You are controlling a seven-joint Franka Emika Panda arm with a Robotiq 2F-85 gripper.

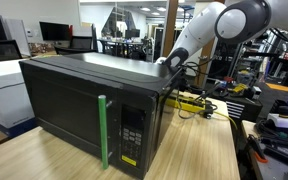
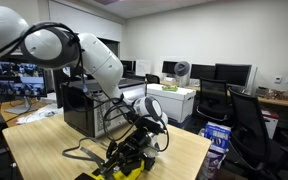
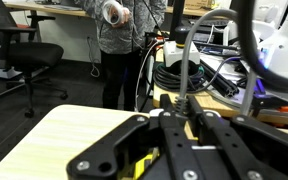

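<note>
A black microwave (image 1: 84,105) with a green strip (image 1: 103,130) on its front edge stands on the wooden table. My arm (image 1: 206,35) reaches down past its far side. In the second exterior view, my gripper (image 2: 129,150) is low over the table, among dark cables and by a yellow thing (image 2: 134,167). In the wrist view, the fingers of my gripper stand close together, shut on something I cannot make out. Part of the yellow thing (image 3: 144,163) shows below it.
A bare stretch of table (image 3: 69,135) lies beside the gripper. Several cables and tools (image 3: 214,75) crowd a bench behind, where a person (image 3: 134,40) stands. Office chairs (image 2: 264,125) and a patterned box (image 2: 216,138) are at the table's far side.
</note>
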